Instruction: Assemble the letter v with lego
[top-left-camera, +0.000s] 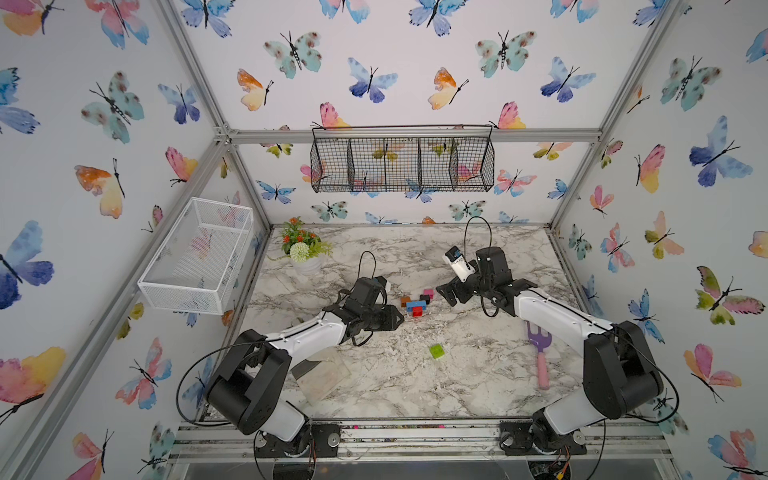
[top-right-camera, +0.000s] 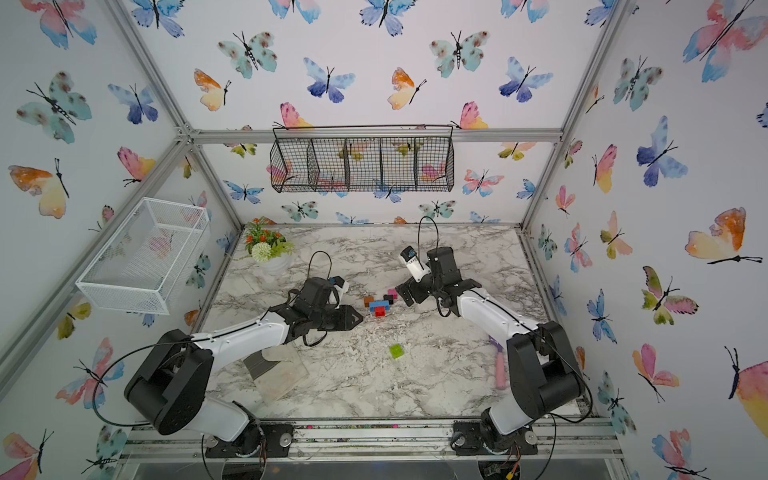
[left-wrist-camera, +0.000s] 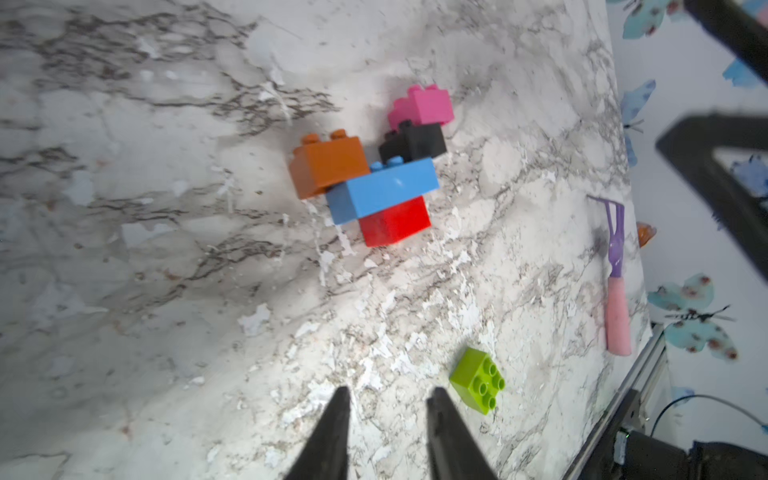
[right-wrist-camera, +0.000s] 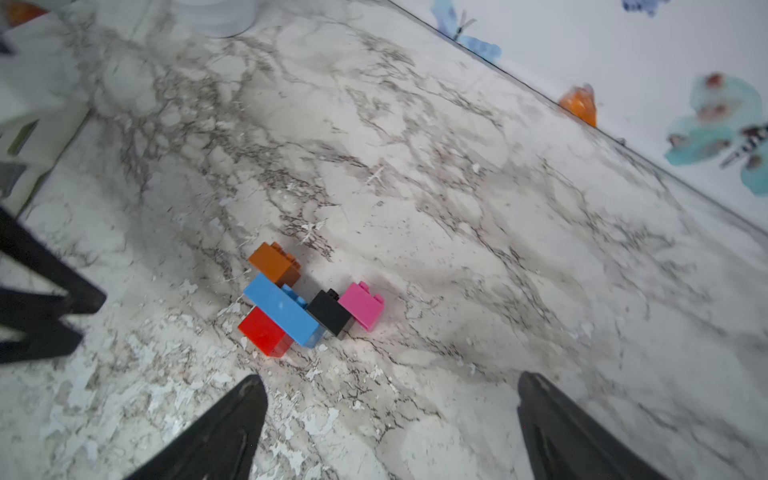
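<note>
In the left wrist view a red brick (left-wrist-camera: 396, 221) adjoins a longer blue brick (left-wrist-camera: 385, 190). An orange brick (left-wrist-camera: 332, 162) sits at one end of the blue one, a black brick (left-wrist-camera: 420, 141) near the other, and a pink brick (left-wrist-camera: 428, 105) lies beyond the black. All appear to touch, though firm joins cannot be told. A lime green brick (left-wrist-camera: 477, 381) lies apart, studs facing up. My left gripper is part open and empty, left of the cluster from above. Wide open and empty, my right gripper stands to the cluster's right.
A flower pot (top-left-camera: 307, 257) occupies the back left. Beneath the left arm lies a flat pale board (top-left-camera: 322, 377); a fork with a pink handle (top-left-camera: 542, 374) is by the right arm. Marble tabletop (top-left-camera: 384, 384) around the green brick is clear.
</note>
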